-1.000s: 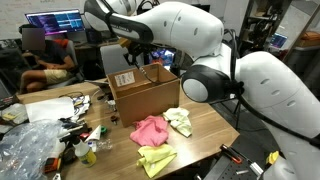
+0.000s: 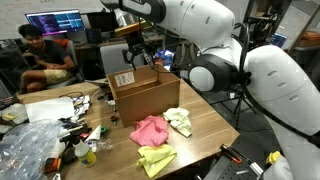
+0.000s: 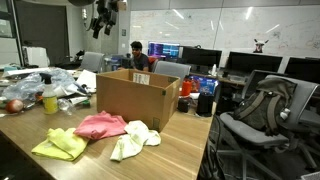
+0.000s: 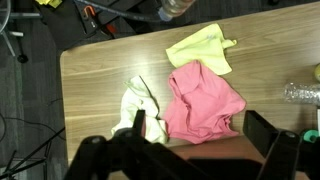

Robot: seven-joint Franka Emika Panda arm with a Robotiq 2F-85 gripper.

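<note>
Three cloths lie spread on the table: a pink one (image 4: 200,103), a yellow one (image 4: 202,49) and a white one (image 4: 139,104). Just behind them stands an open cardboard box (image 3: 155,101). High above the table hangs my gripper (image 3: 105,22), pointing down and well clear of the cloths. In the wrist view its two dark fingers stand wide apart at the lower edge; the gripper is open, and nothing shows between them. The box's near wall (image 4: 225,149) passes beneath the fingers. What lies inside the box is hidden.
A yellow-labelled bottle (image 3: 50,97), a plastic bag (image 2: 30,148) and several small items crowd the table's left side. Bare wood (image 4: 95,75) lies beside the white cloth. A person (image 2: 42,59) sits behind the table.
The arm and gripper have shifted to the right above the box in exterior view 1. The cloths and the box stay where they were.
</note>
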